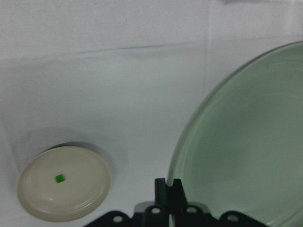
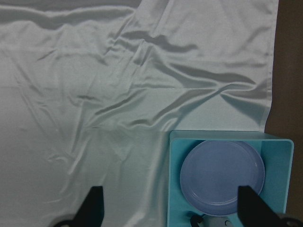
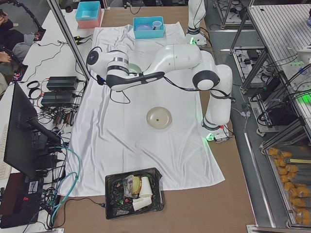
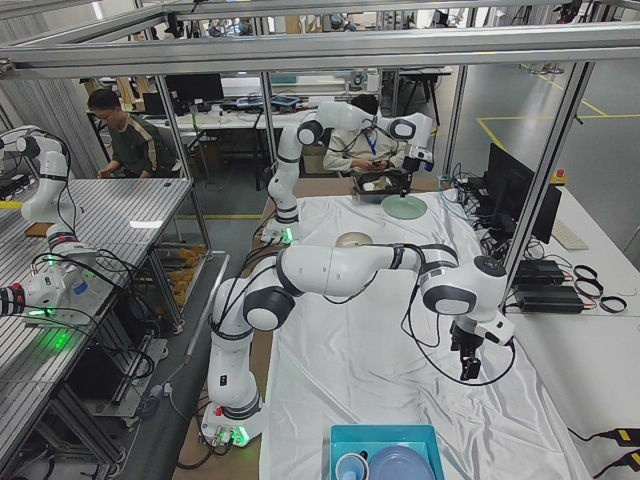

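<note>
A pale green plate (image 1: 241,132) is held at its rim by my left gripper, shut on it; in the camera right view it shows raised (image 4: 405,207), partly hidden by the arm in the camera left view. A beige plate (image 3: 159,118) with a small green square lies on the white cloth. My right gripper stands open over the cloth beside a blue bin (image 3: 148,34), which holds a blue plate (image 2: 221,175) and a cup (image 4: 350,468).
A black crate (image 3: 133,193) with packets and white items sits at the cloth's edge. A monitor (image 3: 26,136), cables and boxes line one side; metal framing stands on the other. The middle of the cloth is mostly clear.
</note>
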